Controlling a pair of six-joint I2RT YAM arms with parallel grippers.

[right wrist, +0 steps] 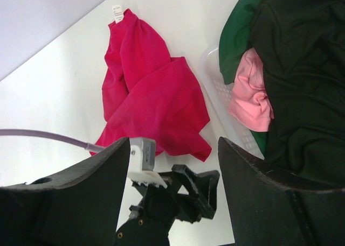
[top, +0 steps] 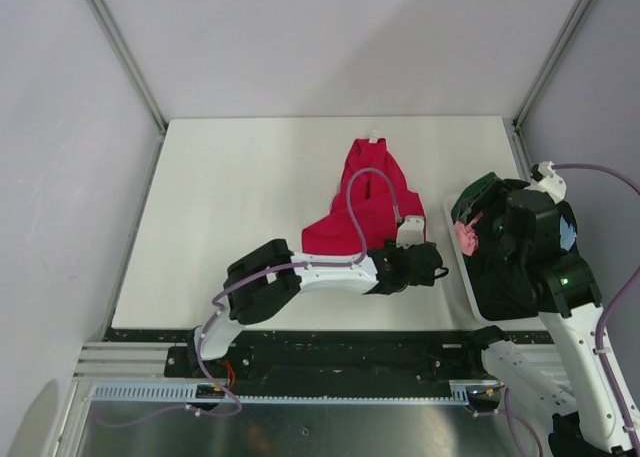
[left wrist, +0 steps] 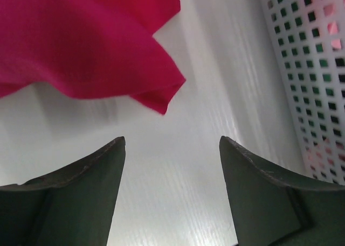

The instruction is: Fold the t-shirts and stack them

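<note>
A crumpled red t-shirt lies bunched on the white table, its white tag at the far end. Its near right corner points down toward my left gripper, whose fingers stand apart with only bare table between them. In the top view the left gripper reaches in from the left, just in front of the shirt. My right gripper hovers over the left edge of the basket, open and empty; its wrist view shows the shirt and the left gripper below.
A white perforated basket stands at the table's right, holding a dark garment, a green one and a pink one. The left half of the table is clear.
</note>
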